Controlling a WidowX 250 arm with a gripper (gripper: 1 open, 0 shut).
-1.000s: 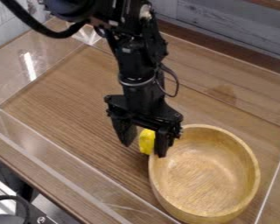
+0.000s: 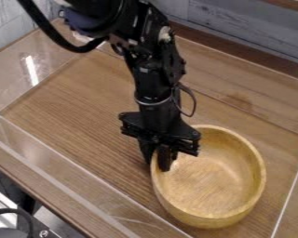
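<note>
My black gripper (image 2: 159,156) reaches down at the left rim of a tan oval bowl (image 2: 220,184), its fingertips low by the rim. It looks closed, but its body hides whatever is between the fingers; no yellow object shows.
The wooden counter (image 2: 64,112) is clear to the left and behind the arm. A cable curves near the lower left corner, beside the counter's edge. A pale wall runs along the back.
The yellow object seen about a second ago by the bowl's left rim is now out of sight. The bowl sits slightly further left, and the gripper has shifted a little.
</note>
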